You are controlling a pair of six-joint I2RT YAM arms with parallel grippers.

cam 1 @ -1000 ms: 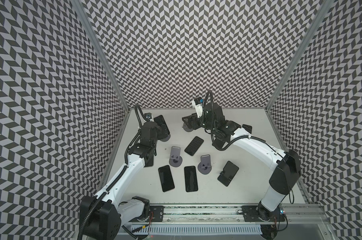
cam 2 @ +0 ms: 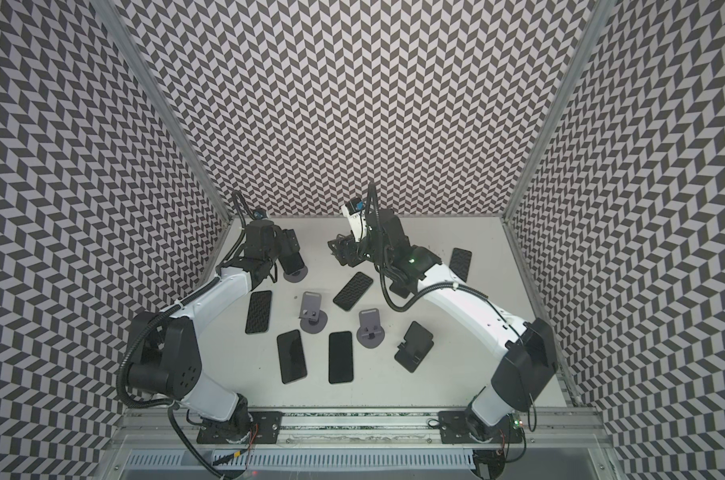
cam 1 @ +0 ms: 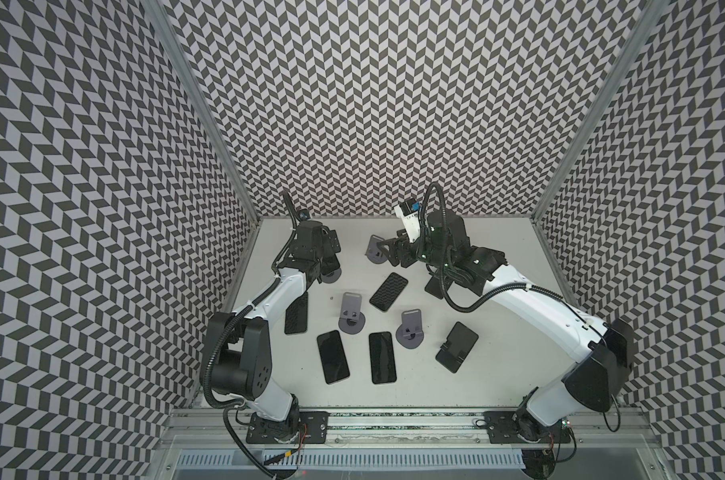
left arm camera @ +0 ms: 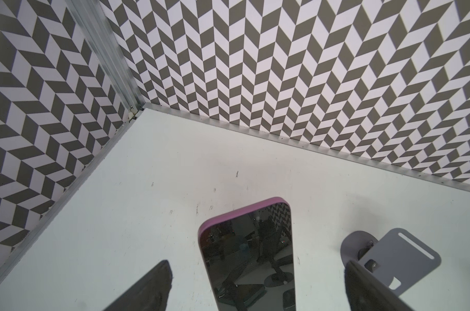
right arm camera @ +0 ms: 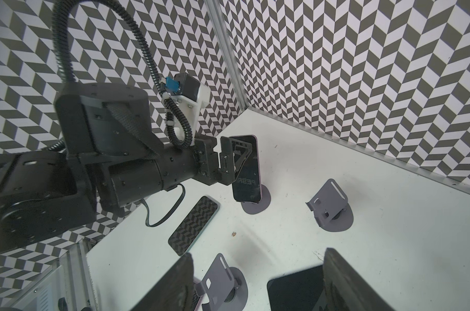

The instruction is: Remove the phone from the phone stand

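Observation:
A phone with a pink edge (left arm camera: pixel 247 256) stands upright on a grey stand (right arm camera: pixel 255 207) at the back left. My left gripper is open just in front of it, the phone showing between the blurred fingertips in the left wrist view. Right of that, an empty stand (left arm camera: pixel 398 259) sits near the back. My right gripper is open above the back middle, beside that empty stand in the top views, with nothing between its fingers.
Two more empty stands (cam 1: pixel 350 308) (cam 1: pixel 410 324) sit mid-table. Several phones (cam 1: pixel 382 356) lie flat around them. Bare table (left arm camera: pixel 141 181) shows at the back-left corner, bounded by patterned walls.
My left arm has moved forward and its gripper has risen at the phone on the stand. My right arm has shifted slightly rightward. The phones lying flat are unchanged.

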